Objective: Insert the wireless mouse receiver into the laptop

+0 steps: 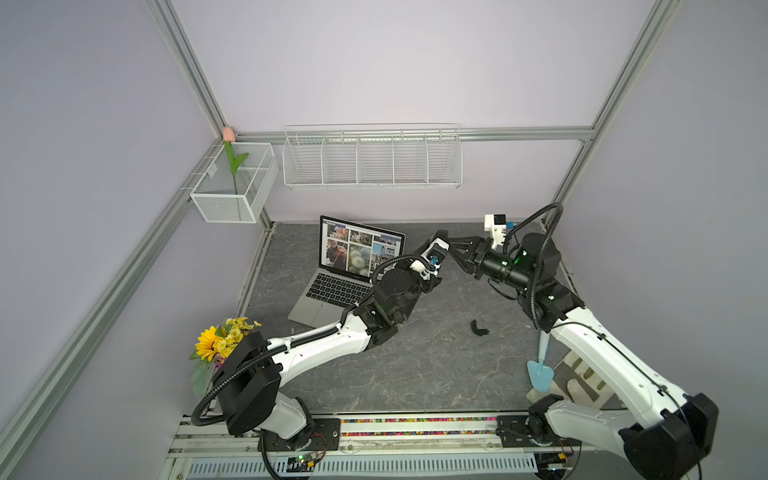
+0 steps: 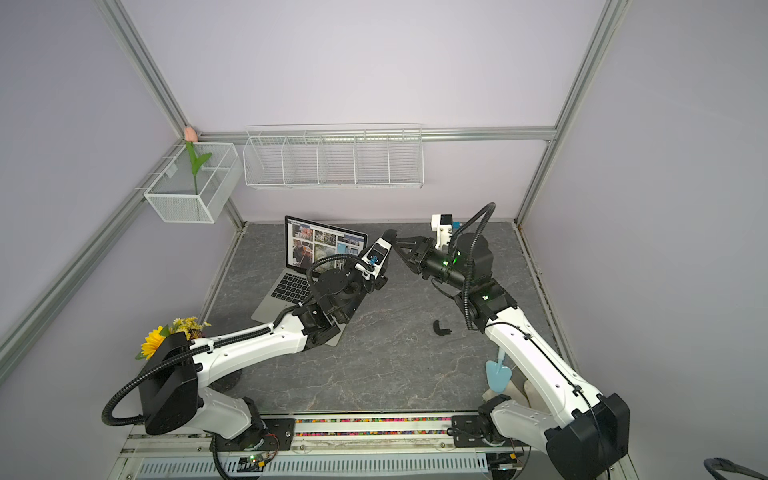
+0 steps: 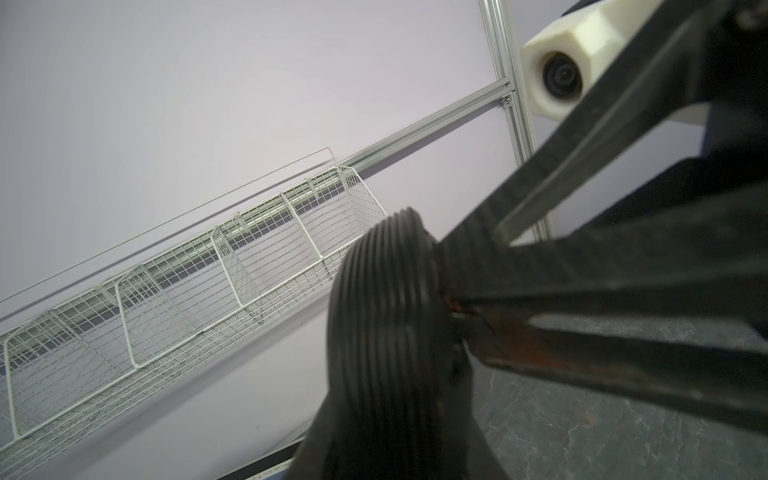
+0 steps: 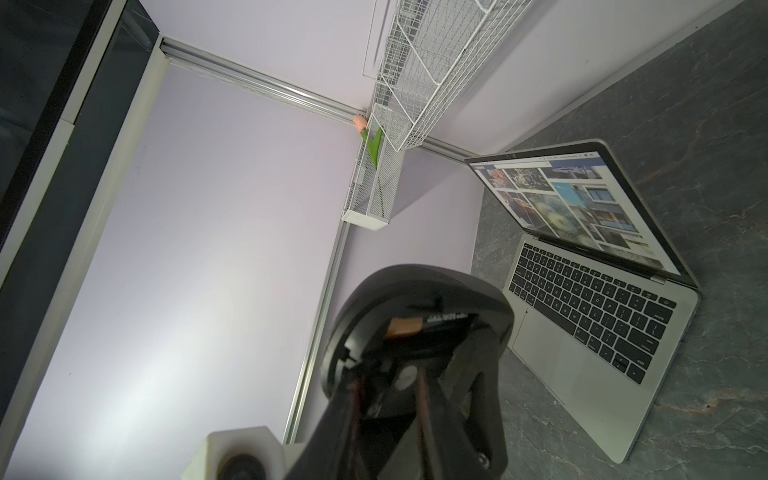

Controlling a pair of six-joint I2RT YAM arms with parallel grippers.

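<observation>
My left gripper [image 1: 436, 248] is shut on a black mouse [image 4: 416, 296], held in the air right of the open laptop [image 1: 336, 296]. The mouse's underside faces the right wrist view, its battery compartment exposed. My right gripper [image 1: 453, 246] meets it from the right, its narrow fingertips at the compartment, slightly apart. Whether the small receiver is between them cannot be made out. The laptop screen [image 4: 560, 208] shows a photo grid.
A small black piece [image 1: 478, 328] lies on the bare table. Wire baskets [image 1: 372, 180] hang at the back. Flowers [image 1: 212, 340] stand front left, a blue shovel [image 1: 541, 374] front right.
</observation>
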